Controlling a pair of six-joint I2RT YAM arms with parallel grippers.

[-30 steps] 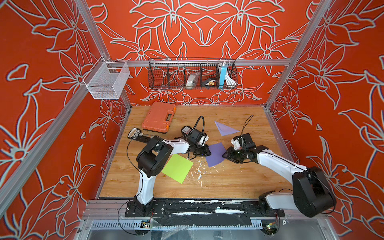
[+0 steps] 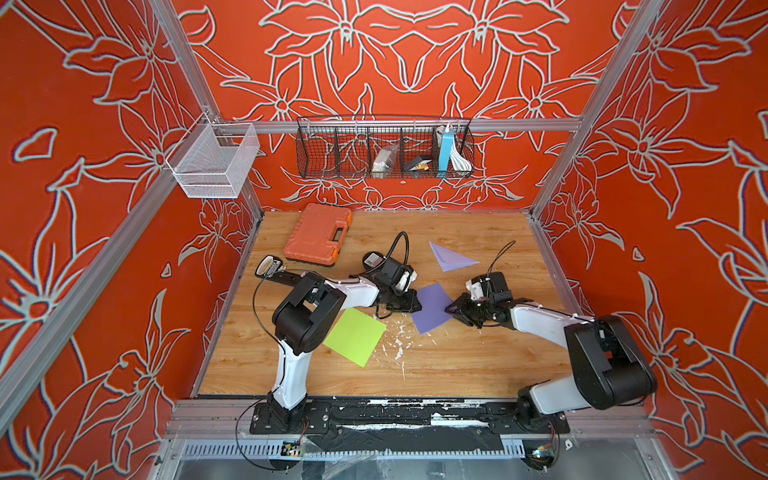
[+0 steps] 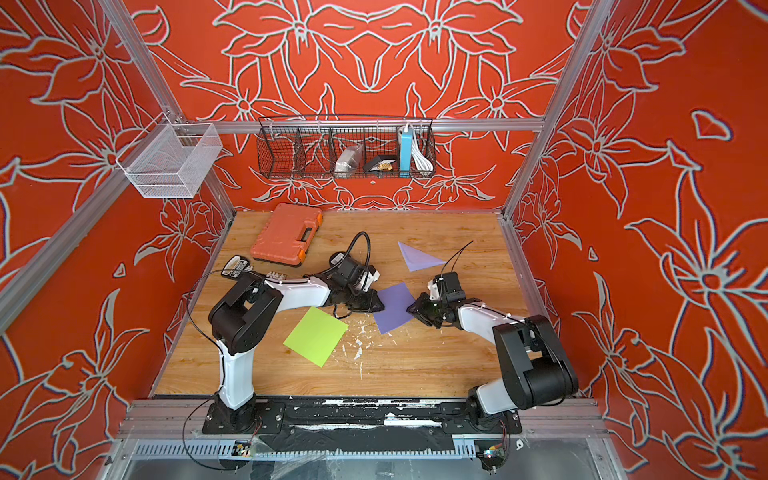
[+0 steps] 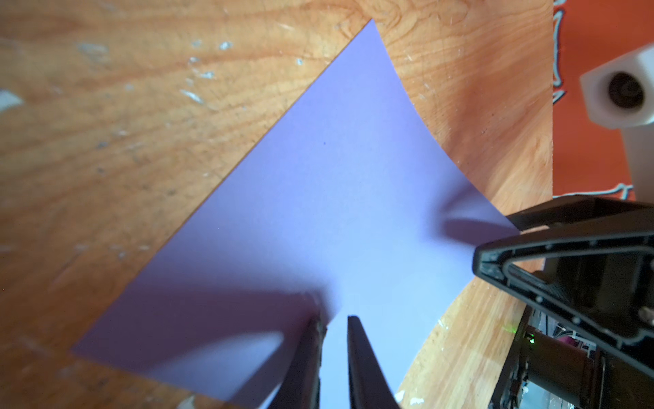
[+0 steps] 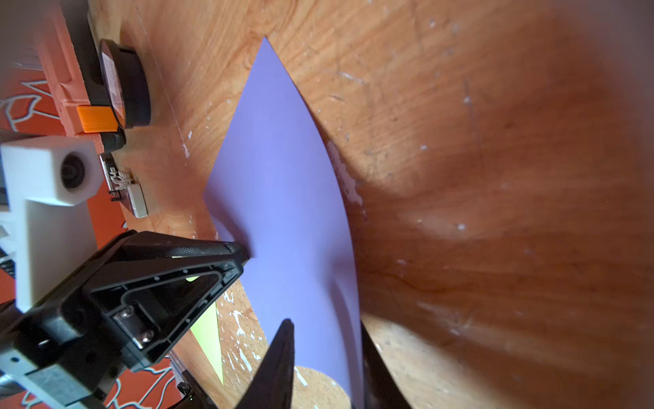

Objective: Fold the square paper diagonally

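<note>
The purple square paper [image 2: 433, 310] lies unfolded between my two grippers, its right side curved up off the table. At its left corner, my left gripper points down with a narrow gap between its fingers; one fingertip [image 4: 318, 328] seems to touch or press the sheet. My right gripper is partly open at the opposite corner. The raised edge of the sheet runs down between its fingers, nearer one fingertip [image 5: 368, 344]; the corner's tip is hidden there. From the left wrist view, that corner reaches into the right gripper's fingers.
A lime green sheet [image 2: 356, 337] lies just left and in front. Behind are a folded lilac paper triangle [image 2: 450, 257], an orange case [image 2: 318, 233] and a dark round object [image 2: 373, 260]. White scraps dot the table; its front right is clear.
The right arm's elbow has swung left and back, and its wrist has turned slightly, the gripper staying near the paper's right corner. The left arm looks still.
</note>
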